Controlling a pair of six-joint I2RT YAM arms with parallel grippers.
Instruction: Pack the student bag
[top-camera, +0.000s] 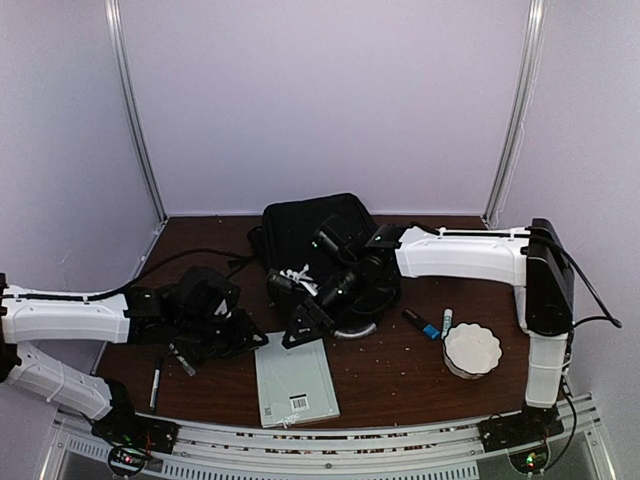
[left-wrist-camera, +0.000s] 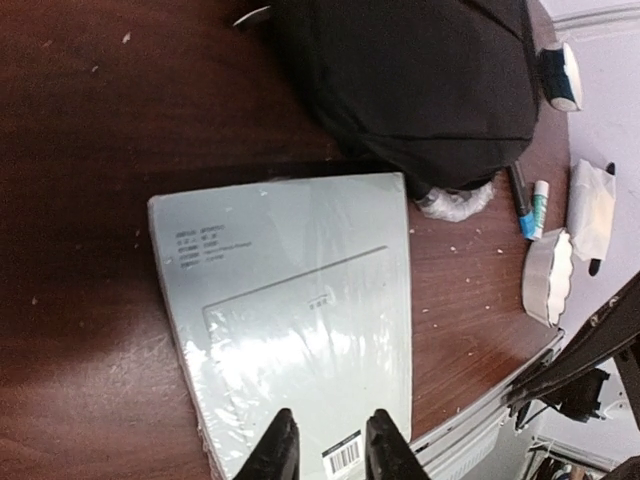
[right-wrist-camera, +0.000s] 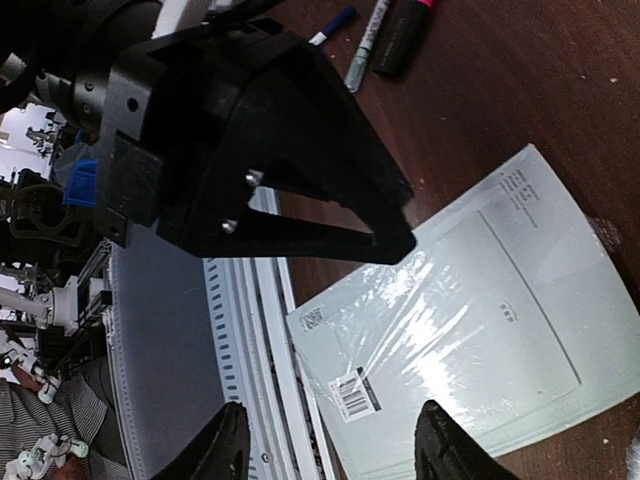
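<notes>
A pale grey wrapped book (top-camera: 297, 385) lies flat at the front middle of the table, barcode toward the front edge. Behind it sits the black backpack (top-camera: 310, 215). My left gripper hangs part open above the book's front part, nothing between its fingers. My right gripper is also raised over the book, open, with nothing held; in the left wrist view part of the right arm shows at the right edge.
A dark marker with blue end (top-camera: 420, 322), a light tube (top-camera: 447, 322) and a white scalloped container (top-camera: 472, 345) stand at right. Pens (top-camera: 156, 385) lie at front left. Bare table shows at back left.
</notes>
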